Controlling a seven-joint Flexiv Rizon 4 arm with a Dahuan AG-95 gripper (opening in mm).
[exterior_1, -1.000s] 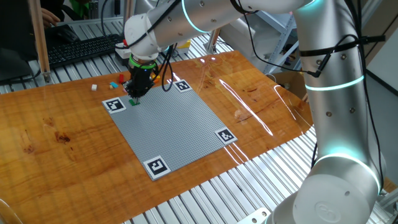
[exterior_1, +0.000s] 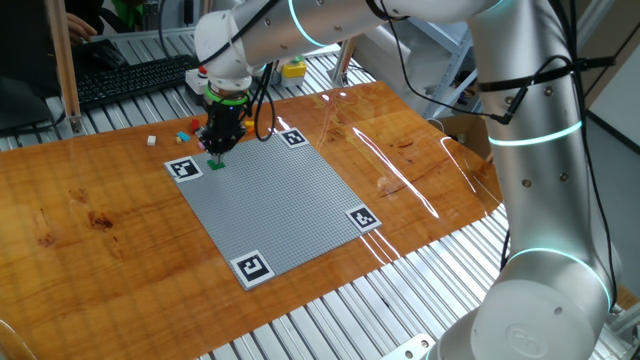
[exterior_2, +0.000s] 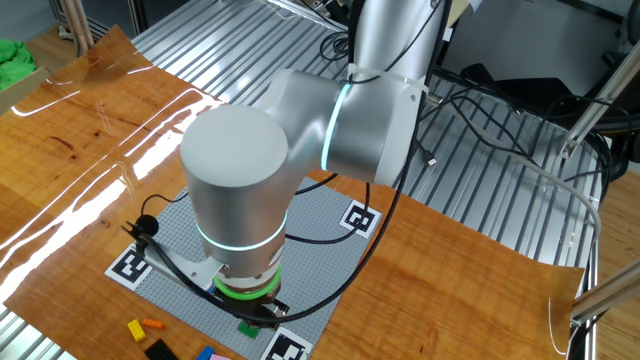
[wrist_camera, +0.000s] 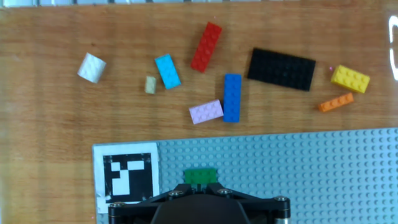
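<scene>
A green brick (wrist_camera: 201, 176) sits on the grey baseplate (wrist_camera: 280, 162), close to a corner marker (wrist_camera: 129, 174). My gripper is right at the brick's near side in the wrist view, its dark body covering the lower part of the brick. From exterior view 1, the gripper (exterior_1: 217, 155) points down over the green brick (exterior_1: 215, 165) near the plate's far left corner. Exterior view 2 shows the green brick (exterior_2: 248, 328) beside the wrist, with the fingers mostly hidden. Whether the fingers are apart or closed on anything does not show.
Loose bricks lie on the wood beyond the plate: white (wrist_camera: 92, 68), light blue (wrist_camera: 168, 71), red (wrist_camera: 206, 47), pink (wrist_camera: 206, 112), blue (wrist_camera: 232, 98), black (wrist_camera: 282, 69), yellow (wrist_camera: 350, 79) and orange (wrist_camera: 336, 102). Most of the baseplate is bare. A cable loops beside the wrist (exterior_2: 330, 300).
The wrist has swung slightly left in exterior view 1 and stands more upright over the green brick. The brick and baseplate look unmoved.
</scene>
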